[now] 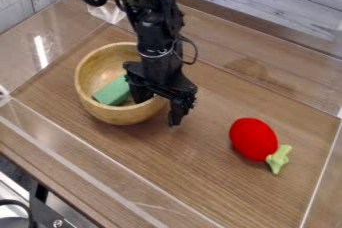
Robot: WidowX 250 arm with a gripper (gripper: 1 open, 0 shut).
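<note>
The black gripper [156, 100] hangs from the top centre of the view over the right side of a tan bowl [100, 59], fingers apart. A green object [114, 90] lies in the bowl, partly behind the gripper. Whether the fingers touch the bowl or the green object cannot be told.
A red object with a green top [254, 139] lies on the wooden table [187, 182] at the right. A small clear container [110, 10] is at the back left, partly hidden by the arm. The front and back right of the table are clear.
</note>
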